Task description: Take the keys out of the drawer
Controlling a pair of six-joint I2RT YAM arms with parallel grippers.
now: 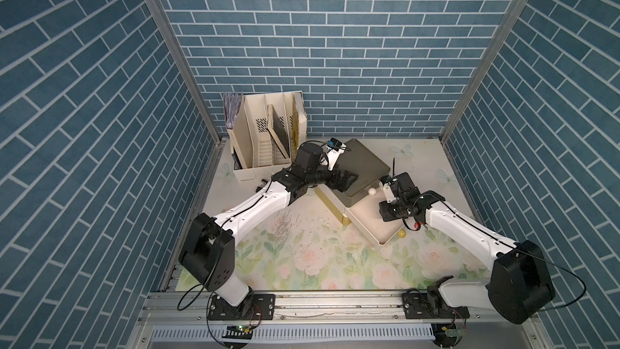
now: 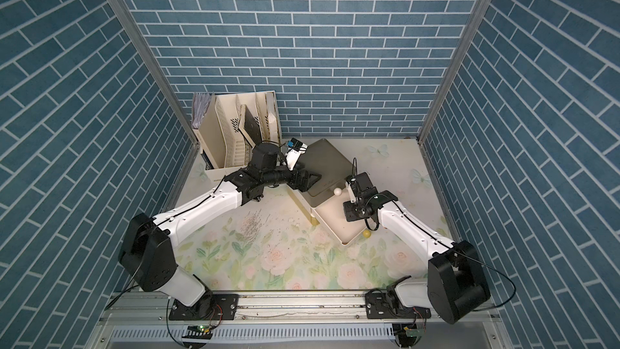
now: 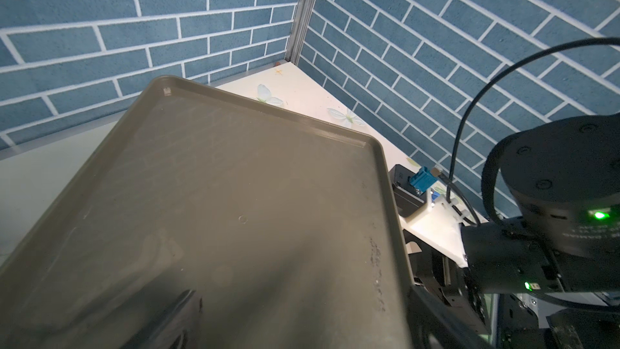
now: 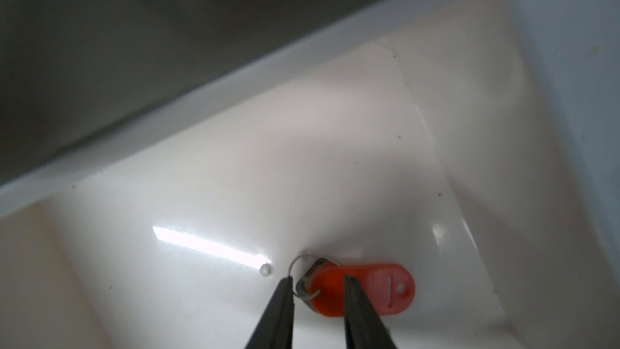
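The white drawer (image 1: 366,225) is pulled out from beneath a dark tray-like top (image 1: 355,161). Inside it, in the right wrist view, keys with a red tag (image 4: 368,287) and a metal ring lie on the floor. My right gripper is over them, its two dark fingertips a little apart at the tag's near side, nothing visibly gripped. My left gripper (image 1: 342,181) is over the dark top; in the left wrist view its fingers are far apart with only the top surface between them.
A beige file organizer (image 1: 264,129) stands at the back left. A yellow ball (image 1: 401,233) lies beside the drawer. The table's front left is clear; the walls close in on both sides and the back.
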